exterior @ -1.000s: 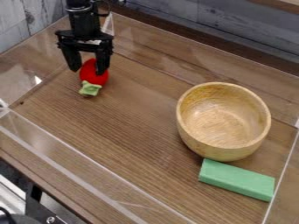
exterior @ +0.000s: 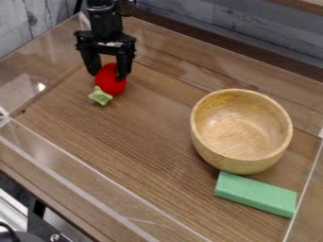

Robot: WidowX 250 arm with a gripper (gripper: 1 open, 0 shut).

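My black gripper (exterior: 106,51) is at the upper left, its open fingers straddling a red rounded object (exterior: 110,79) with a pale green top or stem part (exterior: 100,95) on the wooden table. Whether the fingers touch it is hard to tell.
A large tan bowl (exterior: 239,128) sits at the right, with a green block (exterior: 256,194) in front of it. The middle and lower left of the table (exterior: 127,170) are clear. A dark wall edge runs along the back right.
My gripper has shifted to the right from one second ago, and the red object has moved right with it, its green part now pointing toward the lower left.
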